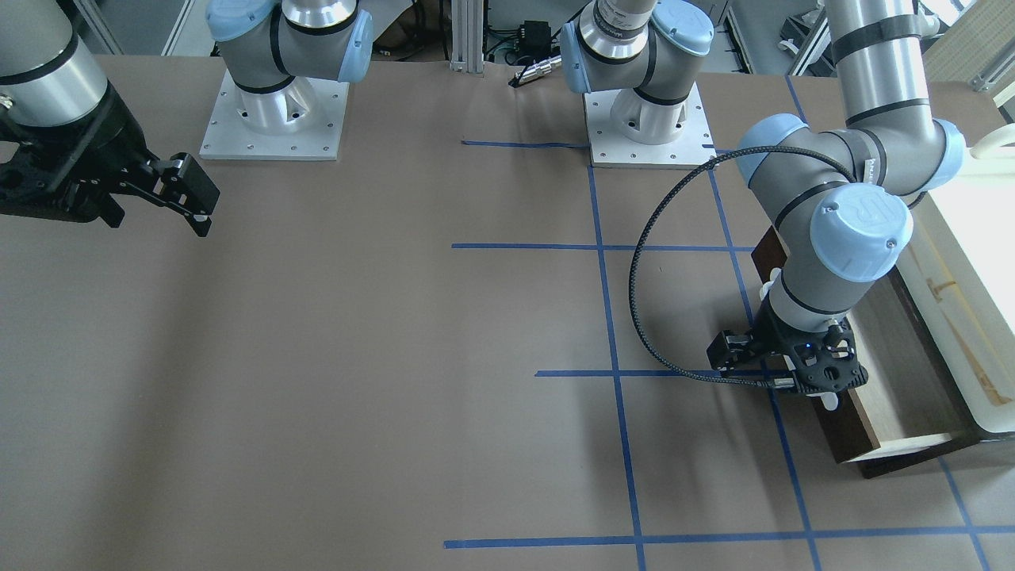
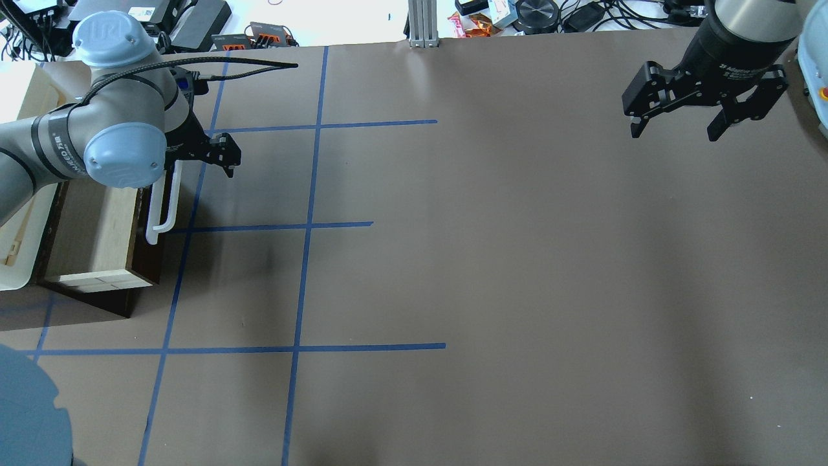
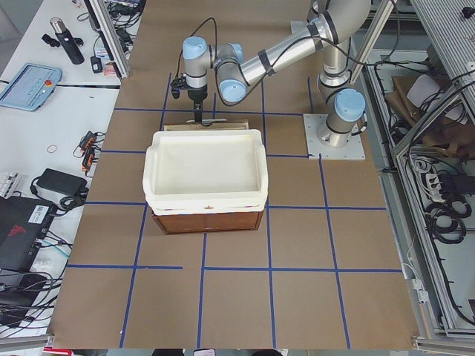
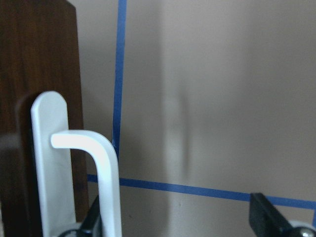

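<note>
A wooden box with a drawer (image 2: 93,225) pulled partly out stands under a white lid-like tray (image 3: 205,170). Its dark front (image 4: 15,64) carries a white handle (image 4: 106,173), seen upright in the left wrist view. My gripper (image 2: 206,151) is down at that handle, one finger (image 4: 91,224) by the bar at lower left, the other (image 4: 264,217) out over the floor at lower right. The fingers stand apart, so the gripper looks open.
A second arm's black gripper (image 1: 143,190) hangs at the left in the front view, well away. The taped floor (image 2: 504,272) between is clear. Arm bases (image 1: 276,133) stand along the edge.
</note>
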